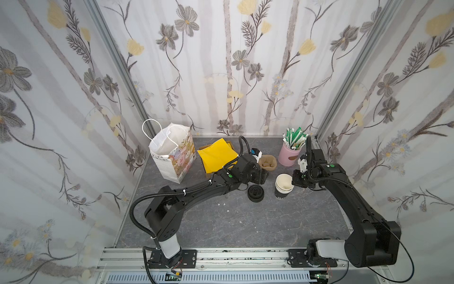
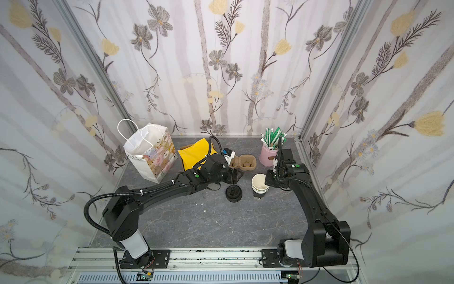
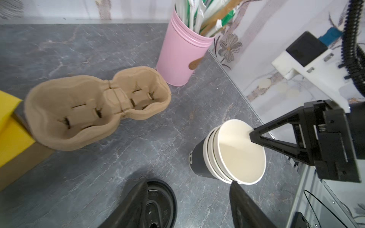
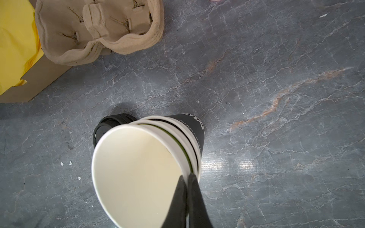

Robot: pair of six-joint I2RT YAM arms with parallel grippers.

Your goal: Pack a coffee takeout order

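Observation:
A nested stack of white-rimmed paper cups (image 3: 239, 152) with dark sleeves stands right of centre on the table. My right gripper is shut on the rim of the top cup (image 4: 133, 171), pinching its thin wall. The stack is not lifted. To the left of the cups, my left gripper is spread open, its gap empty, pointing towards the stack but apart from it. Black lids (image 1: 255, 193) lie stacked between them, partly behind a left finger (image 3: 133, 207). The brown cup carrier (image 3: 110, 99) sits behind.
A white paper bag (image 1: 171, 153) stands at the back left, beside a yellow packet (image 1: 217, 155) on a cardboard box. A pink pot (image 3: 181, 53) of wrapped sticks stands at the back right. The front of the table is clear.

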